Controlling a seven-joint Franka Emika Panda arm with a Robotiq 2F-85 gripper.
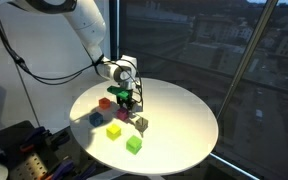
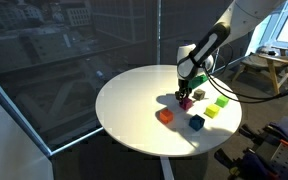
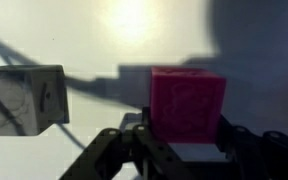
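Note:
A magenta cube (image 1: 122, 116) stands near the middle of the white table, under the arm. In the wrist view the same cube (image 3: 187, 103) sits at the tips of my gripper, with a dark finger on either side of it. The gripper is shut on the cube. From the other side, the cube (image 2: 185, 104) appears at or very close to the tabletop, directly below the gripper (image 2: 182, 97); any small gap under it cannot be made out.
A grey cube (image 3: 22, 100) lies a short way left in the wrist view. Around the arm are a red cube (image 1: 104, 103), a dark blue cube (image 1: 96, 118), a yellow cube (image 1: 114, 131) and a green cube (image 1: 133, 144). The table's far right side (image 1: 189, 115) is bare.

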